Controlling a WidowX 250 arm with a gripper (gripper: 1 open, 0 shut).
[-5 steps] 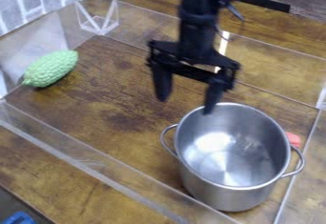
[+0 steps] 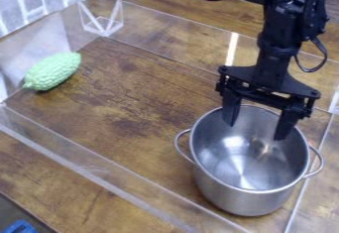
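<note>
My black gripper (image 2: pixel 259 116) hangs open over the steel pot (image 2: pixel 249 182), its fingers spread and their tips down at the pot's mouth, with nothing visible between them. The pot has two wire handles and stands at the lower right of the camera view.
A pale green bumpy vegetable, perhaps a bitter melon (image 2: pixel 54 70), lies at the left. Clear plastic walls border the wooden surface (image 2: pixel 119 118). The middle of the surface is free. A small blue object (image 2: pixel 16 227) shows at the bottom-left corner.
The gripper has moved right from above the middle of the surface to over the pot, and a little further down into its mouth.
</note>
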